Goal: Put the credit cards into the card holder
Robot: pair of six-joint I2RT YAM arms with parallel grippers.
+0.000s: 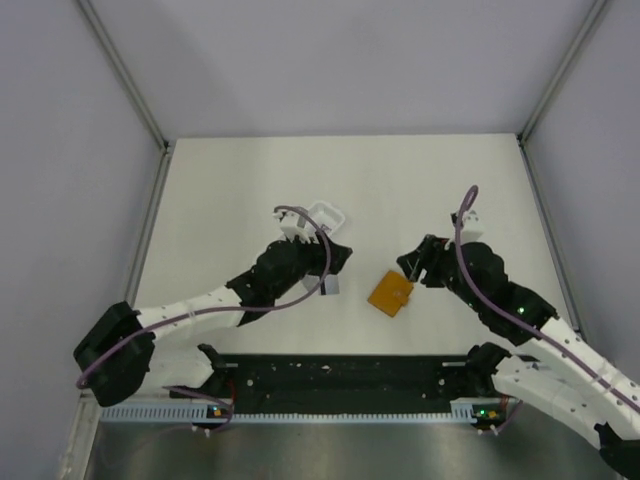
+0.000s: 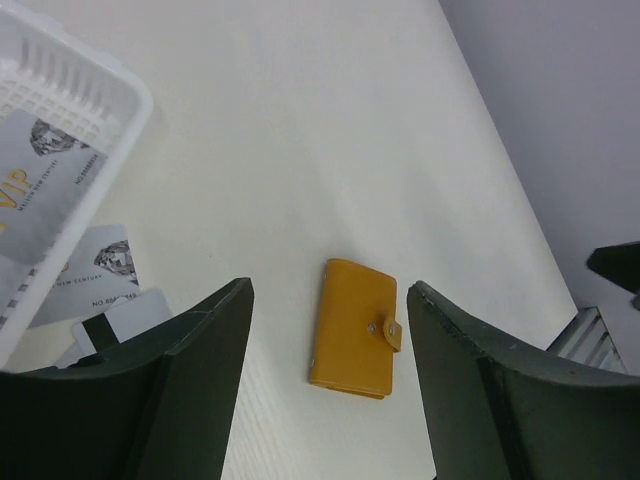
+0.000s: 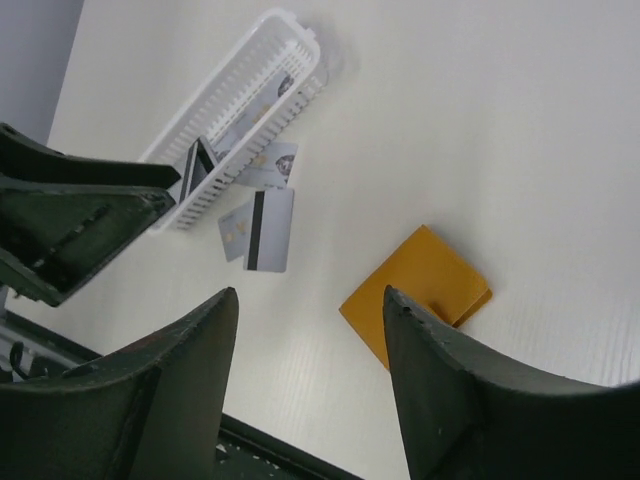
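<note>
The orange-brown card holder (image 1: 390,293) lies on the white table between my two grippers; a small tab (image 2: 392,331) shows on one side. My left gripper (image 1: 343,257) hangs above the table left of the holder, fingers spread and empty. To the right is my right gripper (image 1: 410,266), its fingers also apart with nothing between them. Left of the holder lies a silver card with a black stripe (image 3: 270,230), over part of another card (image 3: 235,230). A further card (image 2: 98,268) lies beside the basket, and a VIP card (image 2: 45,180) is inside it.
A white basket (image 1: 328,215) stands behind my left gripper, which hides much of it from above. A dark-striped card (image 3: 200,160) leans inside it. The back and right of the table are clear.
</note>
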